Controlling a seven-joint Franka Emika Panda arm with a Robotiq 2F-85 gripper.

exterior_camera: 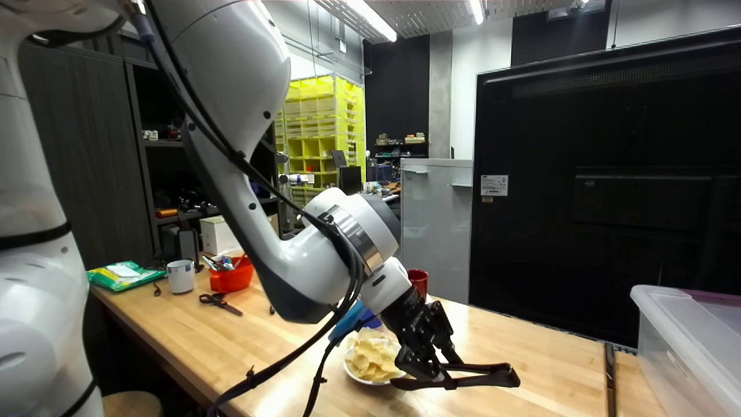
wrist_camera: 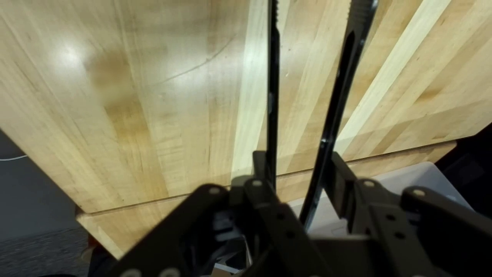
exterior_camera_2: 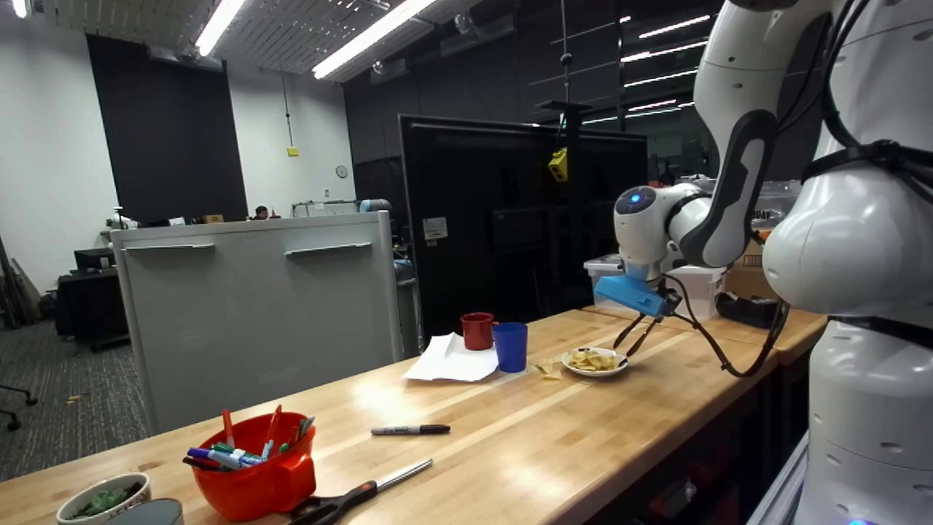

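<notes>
My gripper is shut on a pair of black tongs (wrist_camera: 335, 99). In the wrist view the two tong arms stand apart, with bare tabletop showing between them. Exterior view 1 has the tongs (exterior_camera: 479, 375)' tips pointing left above the table, beside a white plate (exterior_camera: 362, 381) of yellow chips (exterior_camera: 371, 358). From exterior view 2, the tongs (exterior_camera_2: 645, 337) slant down near the plate's right side. Whether they touch it cannot be told. No chip shows between the tong tips.
Left of the plate in exterior view 2 are loose chips (exterior_camera_2: 549, 370), a blue cup (exterior_camera_2: 511, 346), a red mug (exterior_camera_2: 477, 331) and white paper (exterior_camera_2: 450, 359). A marker (exterior_camera_2: 410, 429), scissors (exterior_camera_2: 358, 495) and a red pen container (exterior_camera_2: 254, 472) lie farther off. A clear bin (exterior_camera: 688, 347) stands at the right.
</notes>
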